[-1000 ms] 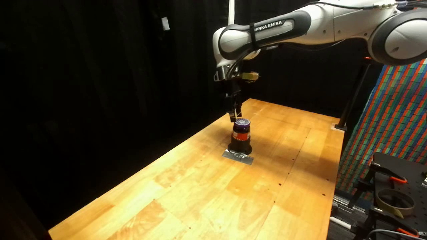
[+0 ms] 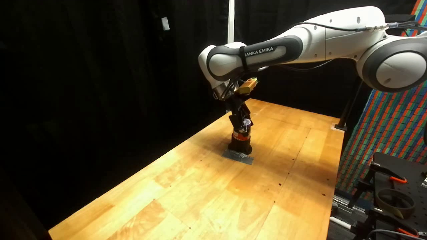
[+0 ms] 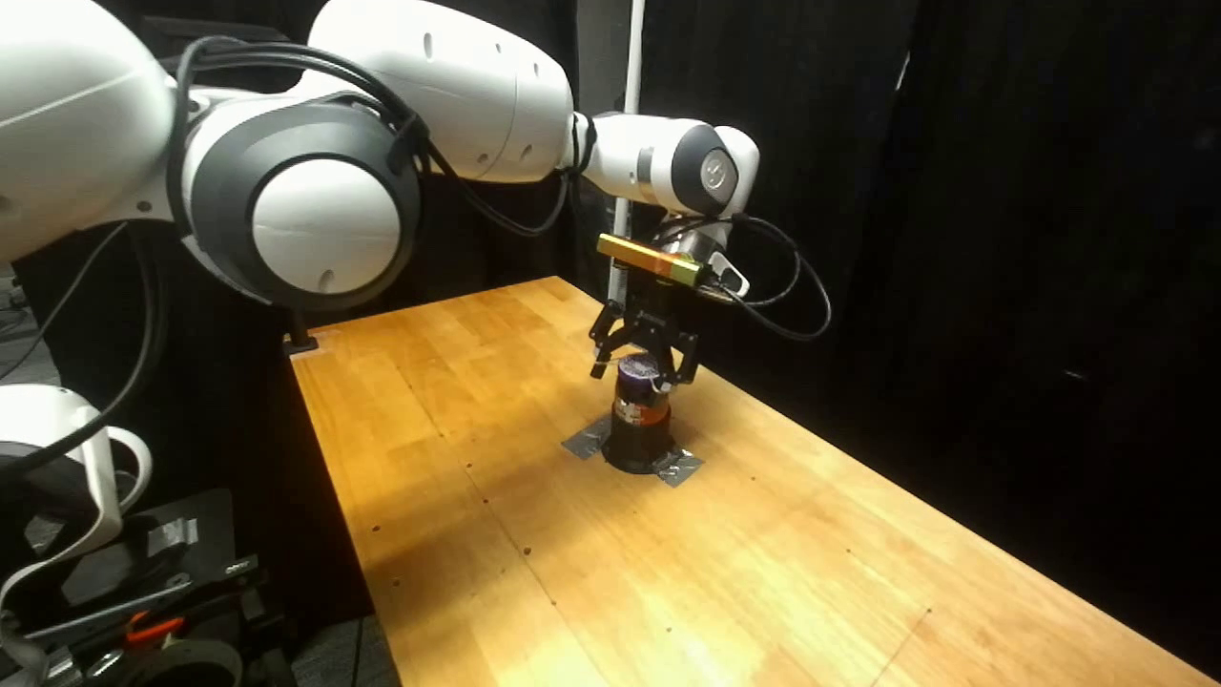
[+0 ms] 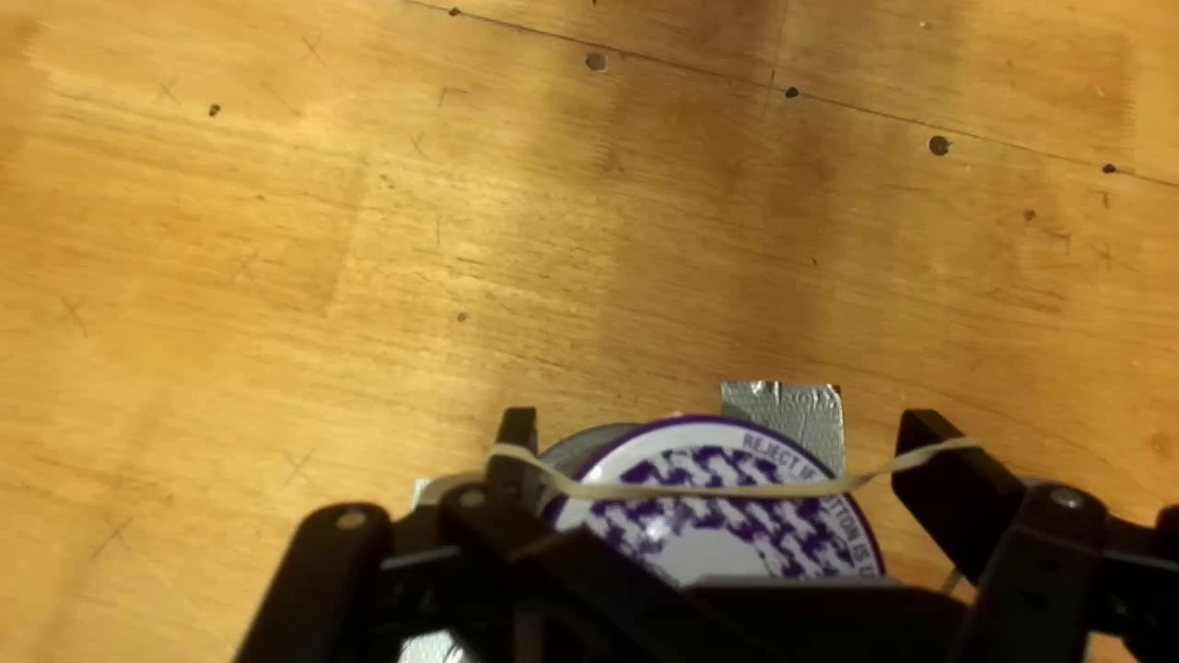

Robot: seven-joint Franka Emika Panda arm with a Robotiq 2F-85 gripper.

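A dark jar with a purple-and-white lid stands upright in a black holder taped to the table. Over the lid, my gripper is open, one finger on either side of it in the wrist view. A pale rubber band stretches from finger to finger across the lid. In exterior view 2 the gripper comes down around the jar's top. Whether either finger touches the lid, I cannot tell. My own gripper body covers the lid's near part in the wrist view.
Grey tape fixes the holder to the wooden table, which is otherwise bare. A black cart with clamps and a ring stands beyond the table's right edge in exterior view 1.
The arm has come down, and my gripper has gone from above the jar to around its top. Its wrist is turned and tilted differently. The jar and holder stand in the same spot.
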